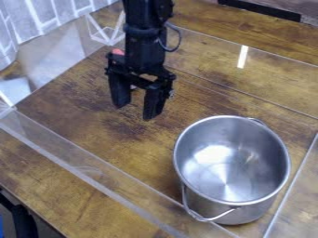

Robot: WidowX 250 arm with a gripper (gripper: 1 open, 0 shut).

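The black gripper (137, 102) hangs over the back-left of the wooden board, its two fingers apart, pointing down. A small pinkish-red object (117, 54) is partly hidden behind the arm; whether the gripper touches it cannot be told. A large steel pot (232, 158) with a wire handle stands at the front right, apart from the gripper.
Clear plastic walls (74, 158) enclose the wooden work surface (118, 139). The middle and front left of the surface are clear. A whitish crumpled item (15, 88) lies by the left wall.
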